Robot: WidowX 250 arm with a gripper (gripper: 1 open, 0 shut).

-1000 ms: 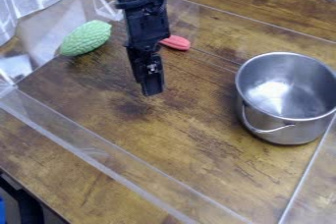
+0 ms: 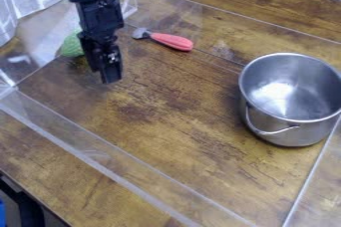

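My black gripper (image 2: pixel 110 70) hangs low over the wooden table at the upper left, pointing down, just in front of a green object (image 2: pixel 71 45) that is mostly hidden behind it. Whether the fingers are open or shut is hard to make out. A pink-handled utensil (image 2: pixel 173 42) with a metal end lies to the right of the arm, toward the back.
A large steel pot (image 2: pixel 289 94) stands at the right. Clear plastic walls border the work area at left, front and right. The middle and front of the table (image 2: pixel 173 141) are bare.
My gripper has moved left and slightly toward the back, now covering much of the green object and uncovering more of the pink utensil. The pot has not moved.
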